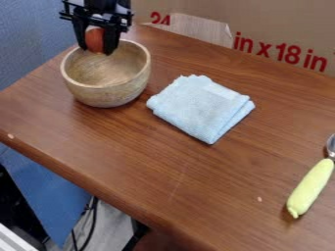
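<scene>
A black gripper (96,34) at the top left is shut on an orange-red round object (94,39), which hangs over the back left part of a light wooden bowl (105,90). The bowl stands on the brown table near its left edge. The object's lower end is at about the height of the bowl's far rim in the view; whether it is inside cannot be told.
A folded light blue towel (201,107) lies right of the bowl. A utensil with a pale yellow handle (311,186) lies at the right. The front of the table (170,196) is clear. A cardboard box (275,34) stands behind the table.
</scene>
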